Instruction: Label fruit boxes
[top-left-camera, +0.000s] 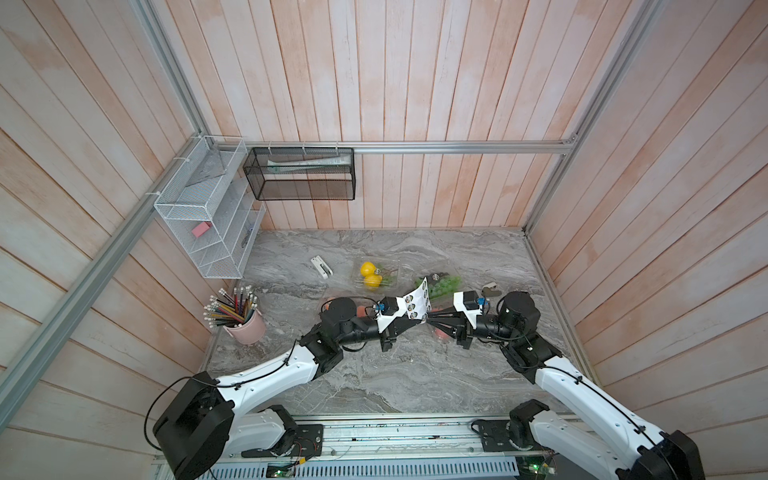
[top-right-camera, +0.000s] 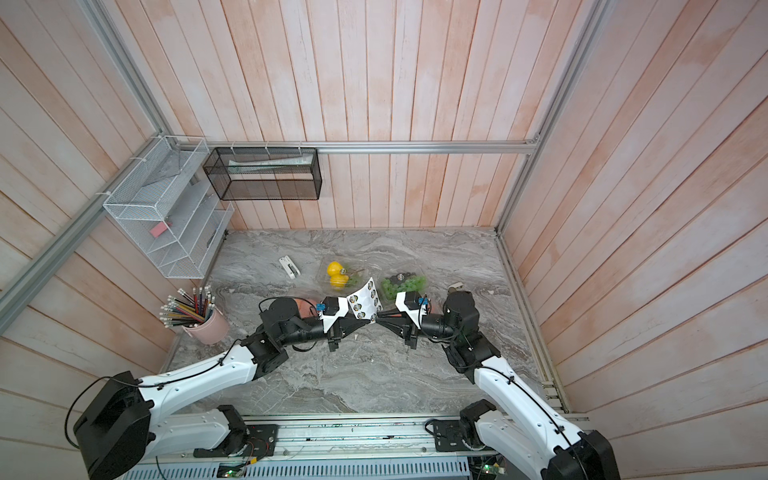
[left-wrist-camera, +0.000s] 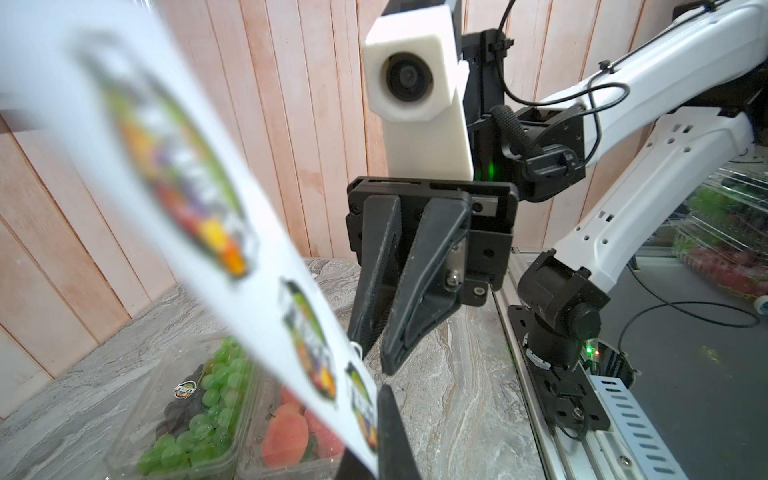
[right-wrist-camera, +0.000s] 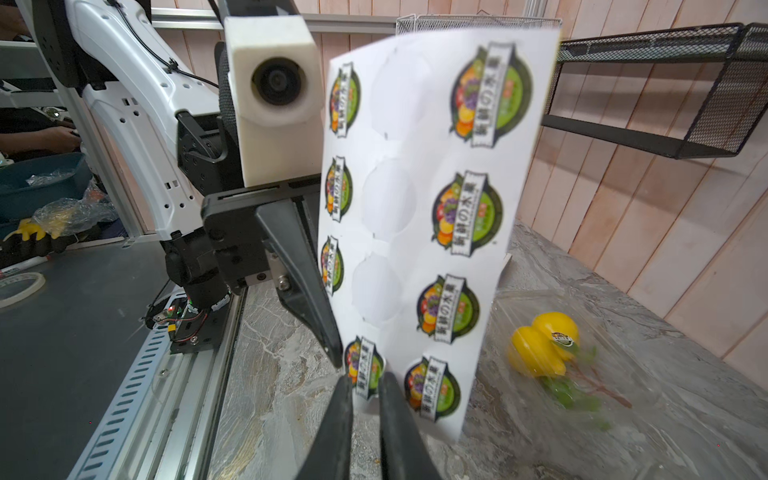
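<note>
A white sheet of round fruit stickers (right-wrist-camera: 416, 200), with several blank spots, stands upright in my left gripper (top-left-camera: 416, 318), which is shut on it near the table's middle. My right gripper faces it with fingertips at the sheet's lower edge, by a sticker; whether they grip it I cannot tell. Behind lie clear boxes: yellow lemons (top-left-camera: 370, 280) with a label, green and dark grapes (left-wrist-camera: 209, 400) with a label, and red-orange fruit (left-wrist-camera: 284, 436).
A pink pen cup (top-left-camera: 245, 326) stands at left, a white stapler-like object (top-left-camera: 321, 266) at back. Wire shelves (top-left-camera: 200, 208) and a black basket (top-left-camera: 300, 184) hang on the walls. The front table is clear.
</note>
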